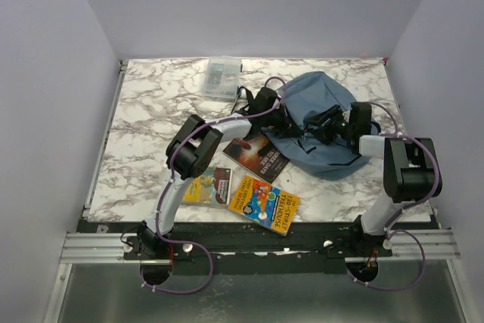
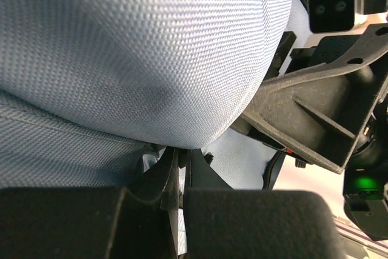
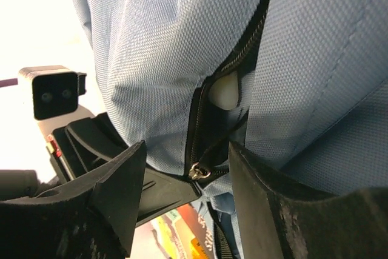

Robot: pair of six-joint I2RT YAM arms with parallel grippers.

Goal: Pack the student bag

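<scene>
The blue-grey bag (image 1: pixel 314 85) lies on the right of the marble table, both arms over it. My left gripper (image 1: pixel 293 130) is at the bag's left part; in the left wrist view its fingers (image 2: pixel 254 222) are shut, tucked under a fold of fabric, and anything pinched is hidden. My right gripper stands part open over the bag's black zipper (image 3: pixel 197 113), a metal puller (image 3: pixel 199 171) showing between its fingertips.
Books lie in front of the bag: a dark one (image 1: pixel 255 155), a yellow-orange one (image 1: pixel 265 204) and another book (image 1: pixel 208 187). A clear case (image 1: pixel 221 77) sits at the back. The table's left is clear.
</scene>
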